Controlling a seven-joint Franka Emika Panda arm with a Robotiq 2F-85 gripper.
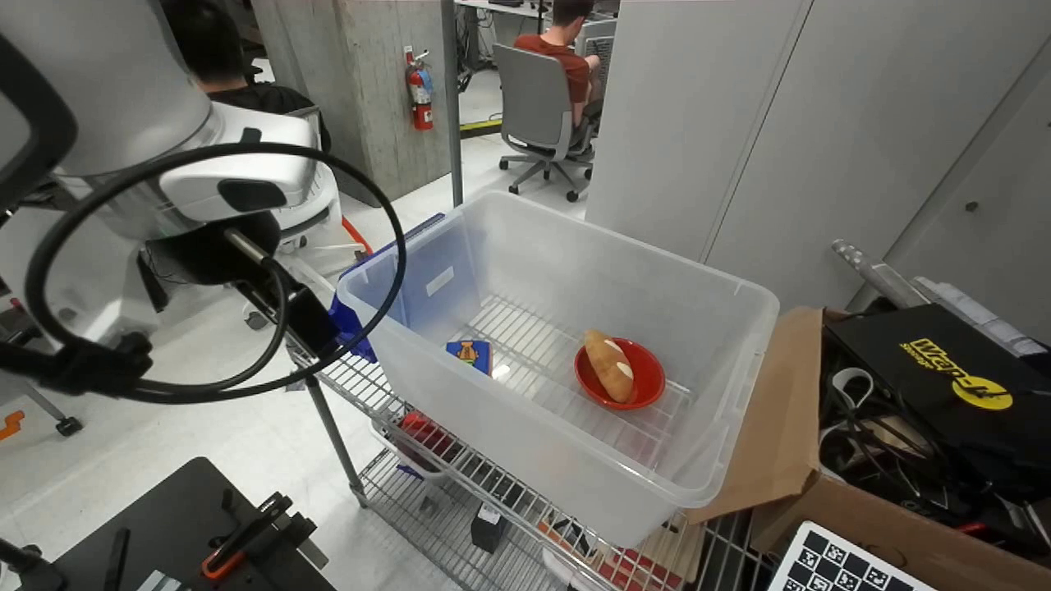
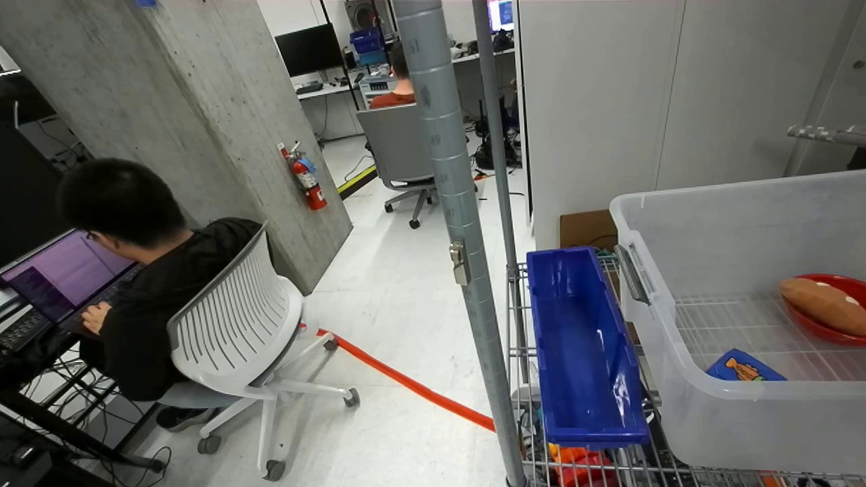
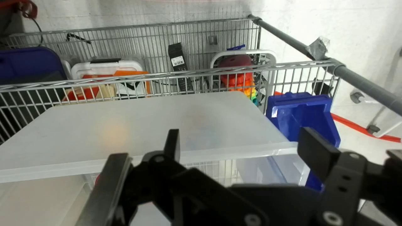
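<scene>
My gripper is open in the wrist view, its black fingers (image 3: 316,147) wide apart and nothing between them. It is outside the clear plastic bin (image 1: 552,483), toward the bin's left end. Inside the bin, a red bowl (image 1: 647,376) holds a brown bread-shaped item (image 1: 608,366) with pale spots, which leans on the rim. A small blue packet (image 1: 470,355) with an orange picture lies apart from the bowl on the bin floor. In the wrist view the bin's frosted wall (image 3: 162,124) hides most of the inside.
A blue tray (image 2: 580,357) stands against the bin's left end on the wire shelf. The shelf's grey post (image 2: 459,211) rises nearby. To the right sits an open cardboard box (image 1: 764,423) full of cables. Between the packet and bowl, the bin floor is bare.
</scene>
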